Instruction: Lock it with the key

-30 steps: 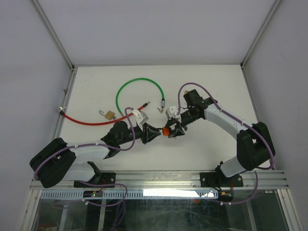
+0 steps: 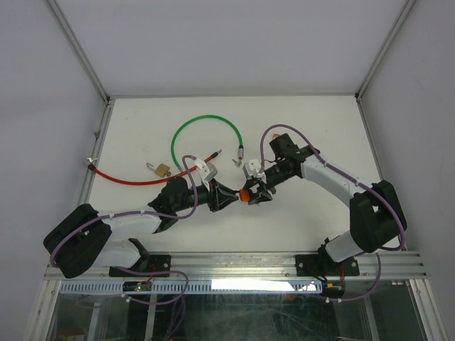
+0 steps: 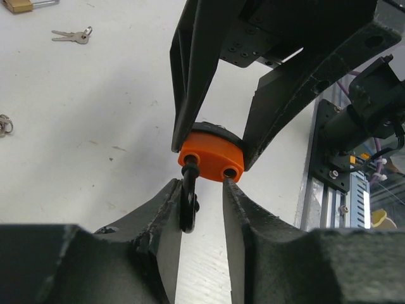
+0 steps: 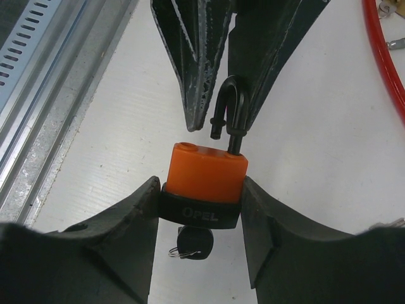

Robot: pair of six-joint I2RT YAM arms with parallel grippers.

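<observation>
My right gripper is shut on an orange padlock body with a black band marked OPEL, held over the middle of the table. A black U-shaped shackle has one leg in the body and the other outside it. My left gripper is part open at the shackle, its dark fingers close around the black shackle in the left wrist view; whether it grips it is unclear. A small black piece with a metal ring shows beyond the padlock.
Keys and a brass padlock lie on the white table. A green cable and a red cable lie behind and left of the arms. The front middle of the table is bare.
Both arms stay nearly in place at the middle. The right gripper has shifted very slightly, with the orange padlock still in it.
</observation>
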